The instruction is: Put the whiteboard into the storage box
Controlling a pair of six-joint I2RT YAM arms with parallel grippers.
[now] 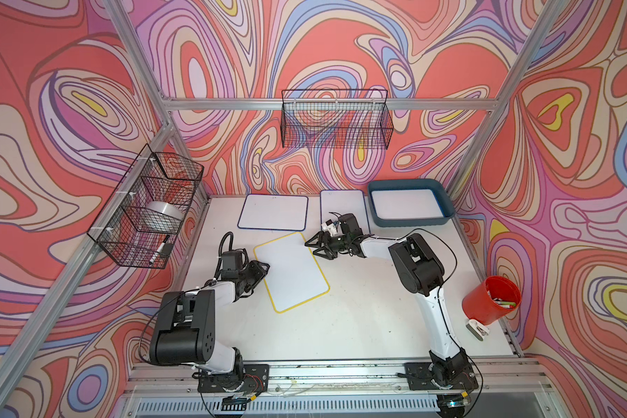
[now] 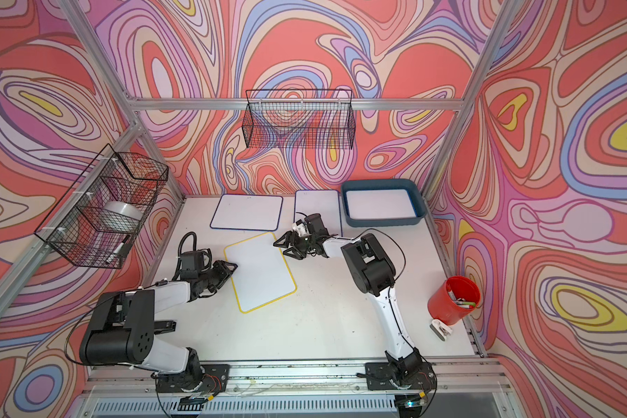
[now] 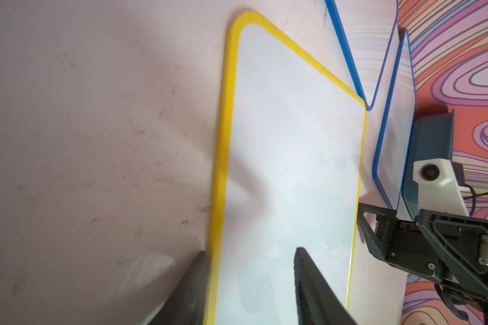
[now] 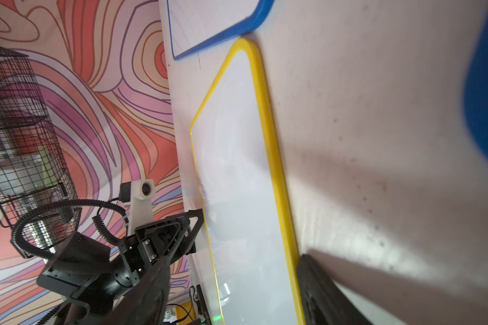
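Observation:
A yellow-rimmed whiteboard (image 1: 292, 273) lies turned at a slant on the table. At its left edge, my left gripper is part open, one finger outside the yellow rim and the other over the white face. Across the board, my right gripper stands open at the right edge; one finger is by the rim and the other is over the face. The dark teal storage box (image 1: 411, 223) stands at the back right, with a white board (image 1: 407, 204) inside it.
Two blue-rimmed whiteboards lie along the back, one at left (image 1: 273, 211) and one beside the box (image 1: 342, 202). A red bucket (image 1: 491, 299) and an eraser (image 1: 476, 329) are at the right. The front middle of the table is clear.

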